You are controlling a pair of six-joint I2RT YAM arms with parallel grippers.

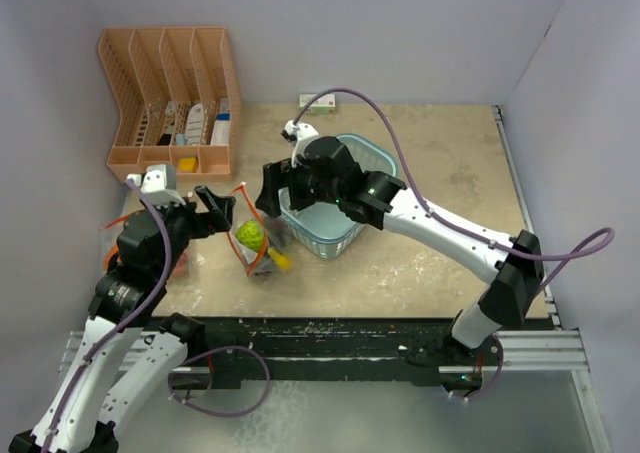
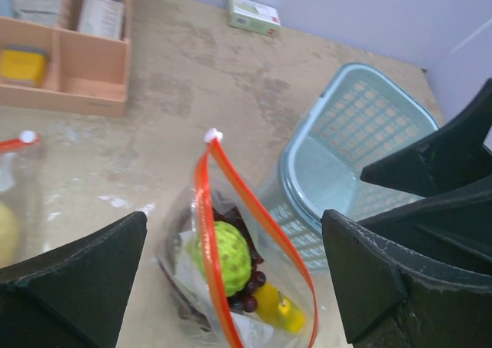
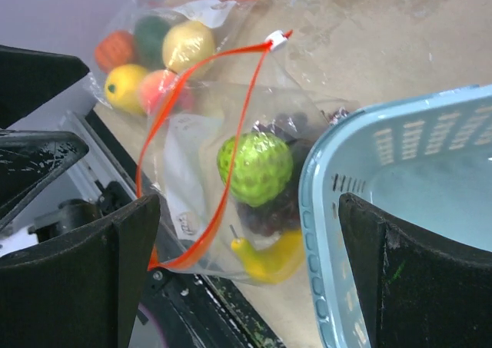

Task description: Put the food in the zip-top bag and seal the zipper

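Observation:
A clear bag with an orange zipper (image 1: 251, 233) holds a green lumpy fruit (image 3: 254, 166), dark round fruit and a yellow item (image 2: 280, 309); its zipper edge (image 2: 203, 210) stands loose. My left gripper (image 1: 215, 209) is open just left of and above this bag, empty. My right gripper (image 1: 276, 188) is open above the bag and the basket's left side, empty. A second zipper bag (image 3: 165, 60) of mixed produce lies at the left, partly under my left arm in the top view.
A pale blue basket (image 1: 363, 149) stands right of the bag. A peach plastic divider tray (image 1: 118, 156) is at back left, a small box (image 1: 316, 103) at the back. The table's right side (image 1: 460, 183) is clear.

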